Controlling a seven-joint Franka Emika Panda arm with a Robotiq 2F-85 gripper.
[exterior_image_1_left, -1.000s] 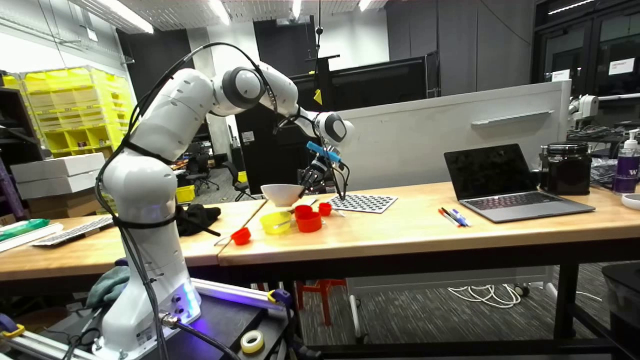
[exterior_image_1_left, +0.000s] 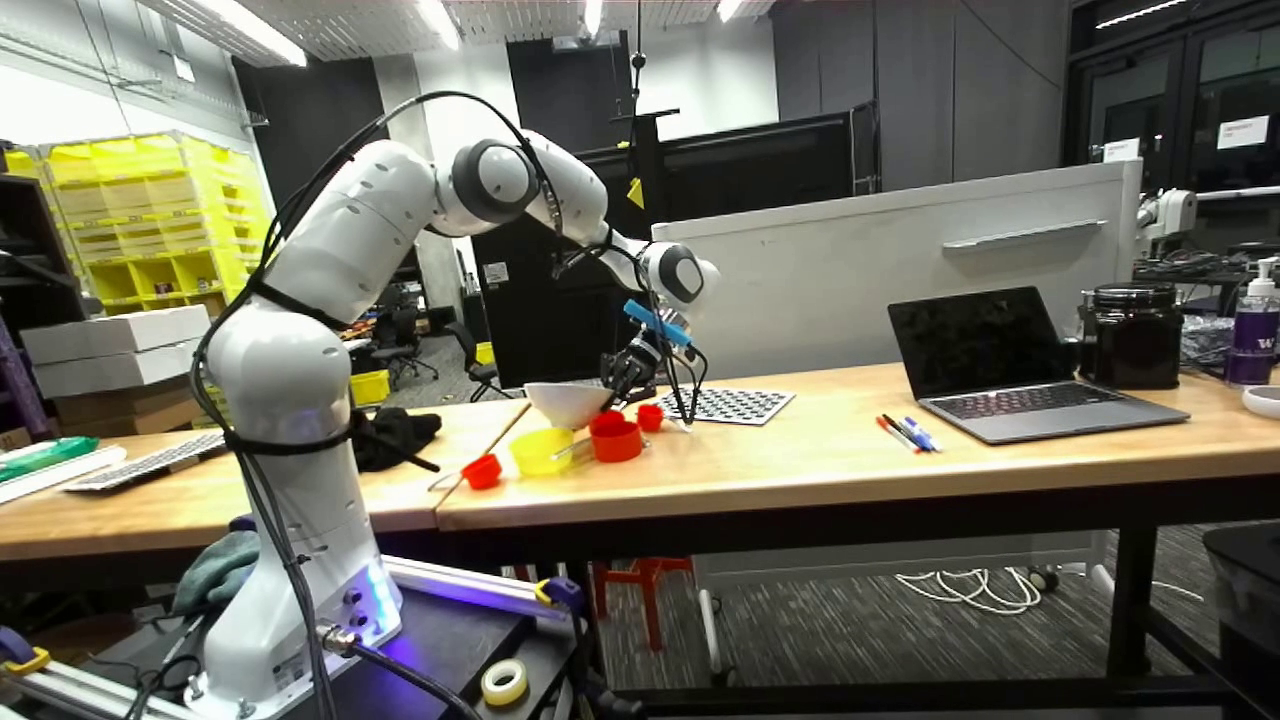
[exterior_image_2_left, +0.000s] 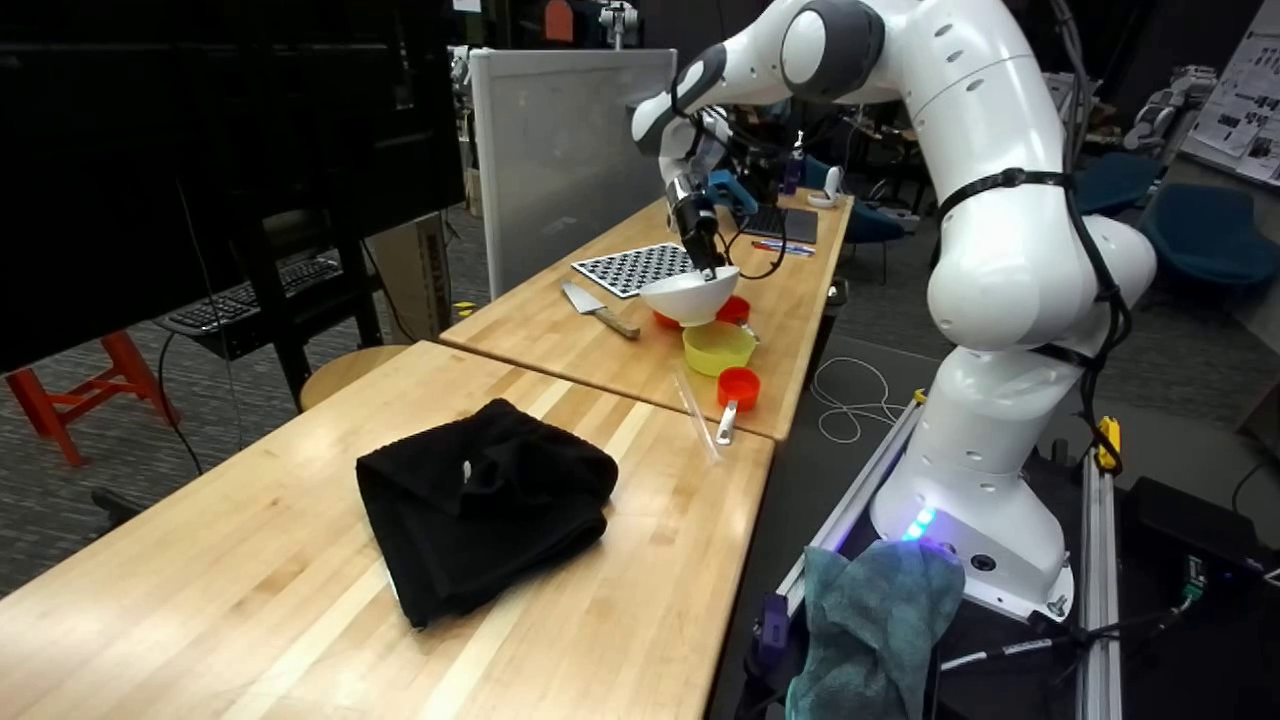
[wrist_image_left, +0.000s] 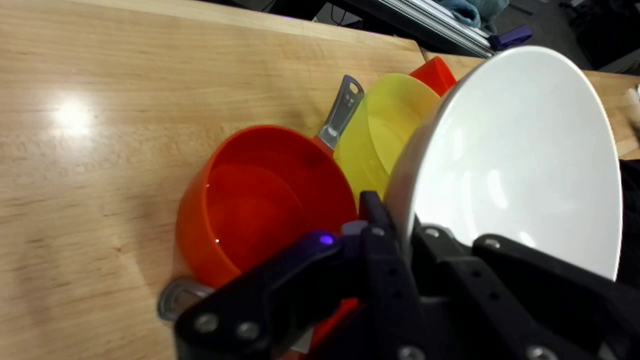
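Observation:
My gripper is shut on the near rim of a white bowl (wrist_image_left: 519, 150), one finger outside the wall and one inside. The bowl tilts, and in the second exterior view the white bowl (exterior_image_2_left: 686, 295) hangs over the cups. Beneath and beside it stands a yellow cup (wrist_image_left: 375, 129), partly hidden by the bowl in the wrist view. Left of my fingers lies a large red measuring cup (wrist_image_left: 261, 198) with a grey handle, empty inside. More red shows below my gripper, mostly covered by it.
A small red measuring cup (exterior_image_2_left: 738, 388) lies near the table's front edge. A knife (exterior_image_2_left: 600, 308) and a checkered board (exterior_image_2_left: 636, 266) lie farther back. A black cloth (exterior_image_2_left: 486, 504) covers part of the other table. Free room lies before the laptop (exterior_image_1_left: 1038, 384).
The bowl has come lower and nearer the cups, tilting more, with my gripper on its rim. The yellow cup appears shifted slightly left.

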